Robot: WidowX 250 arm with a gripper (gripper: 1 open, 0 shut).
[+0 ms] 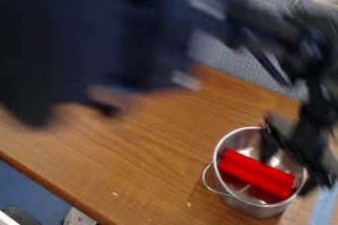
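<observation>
A red cylinder (250, 170) lies inside a steel pot (234, 198) at the lower right of the camera view. My gripper (288, 128) is a dark, motion-blurred shape over the back right rim of the pot, hiding part of it. The blur hides its fingers, so whether it is open or shut is unclear.
The wooden table (126, 155) is bare to the left of the pot, though the blurred arm hides much of its back. A grey padded wall runs along the back, and a blue strip lies at the right edge.
</observation>
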